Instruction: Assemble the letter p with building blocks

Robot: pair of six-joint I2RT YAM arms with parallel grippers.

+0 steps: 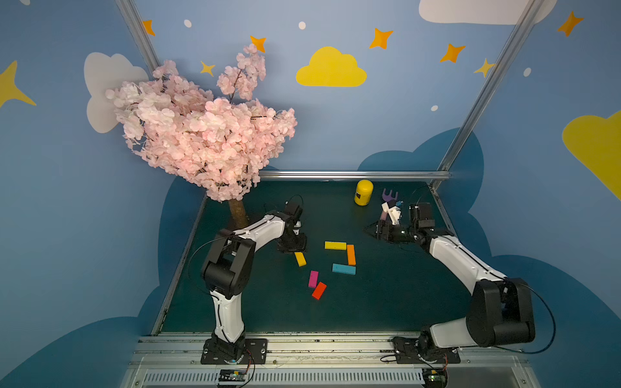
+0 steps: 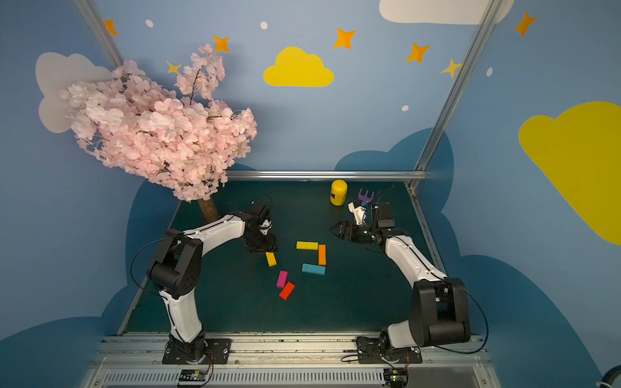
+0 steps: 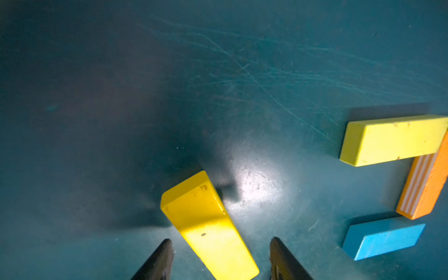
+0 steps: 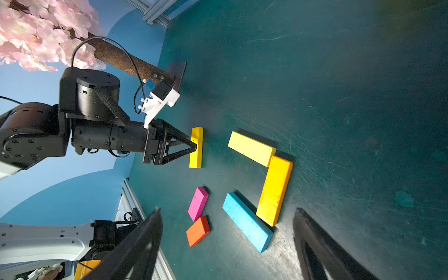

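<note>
A yellow block (image 3: 210, 226) lies slanted just beneath my left gripper, whose fingers stand apart around its near end, above it. To its right a second yellow block (image 3: 392, 140), an orange block (image 4: 274, 189) and a blue block (image 4: 247, 221) form three sides of a bracket open to the left. A pink block (image 4: 197, 203) and a red block (image 4: 198, 231) lie nearer the front edge. My right gripper is open, off to the right of the blocks, with nothing held.
A yellow capsule (image 1: 363, 192) and a purple fork-like object (image 1: 388, 194) stand at the back right. The tree trunk (image 1: 236, 213) is behind my left arm. The back middle of the board (image 1: 323, 210) is clear.
</note>
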